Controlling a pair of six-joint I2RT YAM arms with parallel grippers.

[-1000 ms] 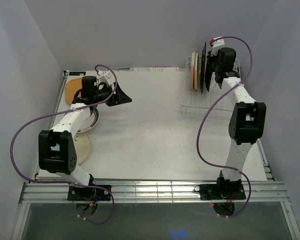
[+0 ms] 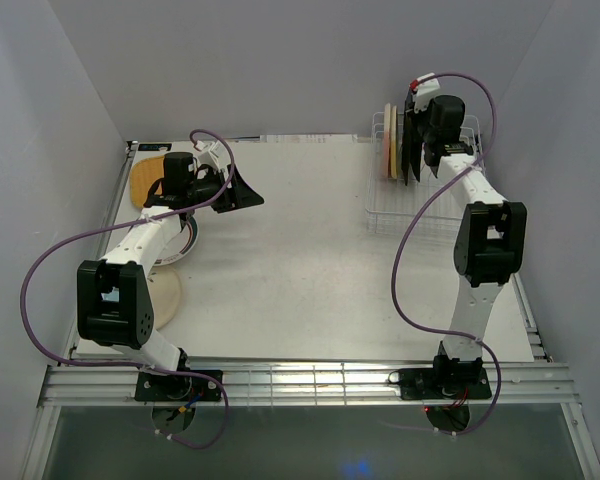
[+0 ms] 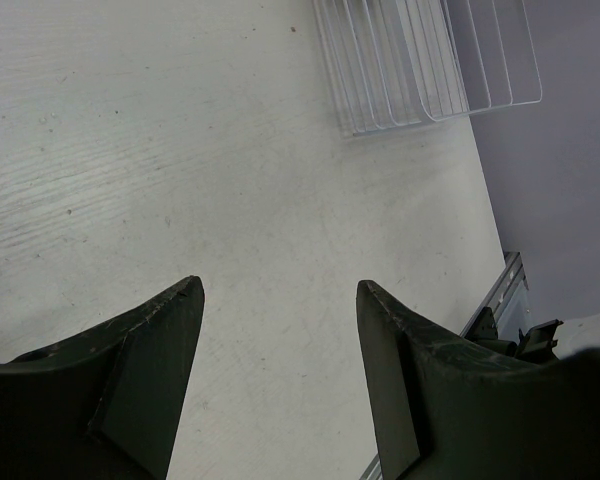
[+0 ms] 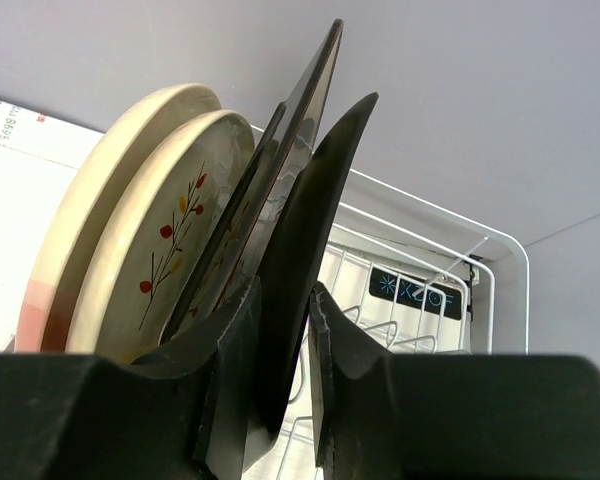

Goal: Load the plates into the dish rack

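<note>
The white wire dish rack (image 2: 400, 215) at the back right holds several upright plates, cream (image 4: 155, 275) and dark. My right gripper is shut on a dark plate (image 4: 315, 200) at the right of the row, in the rack. My left gripper (image 2: 235, 195) hangs over the left of the table, fingers apart with nothing between them, as the left wrist view shows. Beneath and beside it lie an orange plate (image 2: 143, 175), a white plate with a dark ring (image 2: 180, 255) and a beige plate (image 2: 165, 295).
Grey walls bound the table (image 2: 290, 270) at the back and sides. The middle of the table is clear. The right part of the rack has free slots.
My right gripper has shifted slightly left toward the row of plates over the last second. The left arm has not moved.
</note>
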